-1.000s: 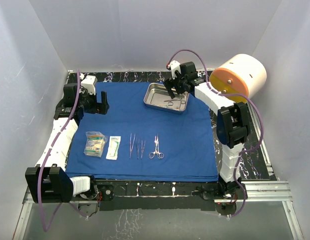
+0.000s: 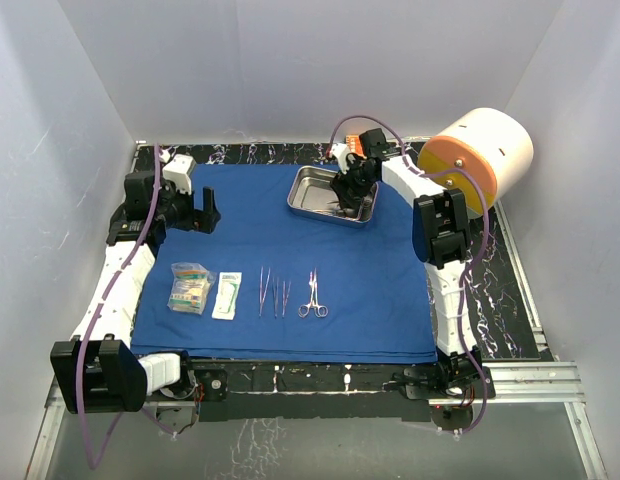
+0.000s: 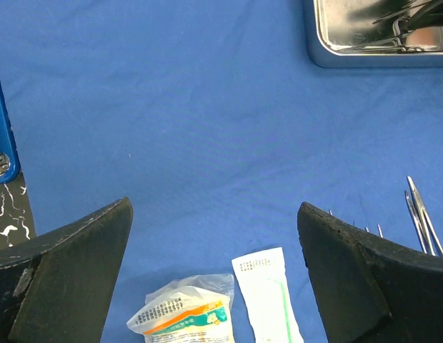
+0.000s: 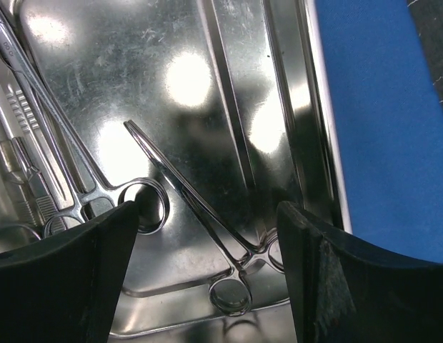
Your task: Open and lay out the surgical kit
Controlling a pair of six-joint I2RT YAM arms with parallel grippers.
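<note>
The metal tray [image 2: 312,190] stands at the back right of the blue cloth. Into its right part reaches my right gripper [image 2: 352,203], part open. In the right wrist view a small pair of scissor-handled forceps [image 4: 200,204] lies on the tray floor, its ring handles [image 4: 230,295] low between the fingers, not visibly gripped. A larger ring-handled instrument [image 4: 75,146] and a scalpel-like tool [image 4: 25,118] lie left of it. My left gripper [image 2: 205,212] hangs open and empty above the cloth's left side.
Laid along the cloth's front are a plastic bag of packets [image 2: 191,288], a white packet [image 2: 227,296], tweezers [image 2: 263,290] and other slim tools, and scissors-like forceps [image 2: 313,297]. Cloth right of these is clear. A cream roll [image 2: 485,150] stands at the back right.
My right gripper has come down into the tray, moving a little toward the front, and now covers the instruments there. The left arm is practically still.
</note>
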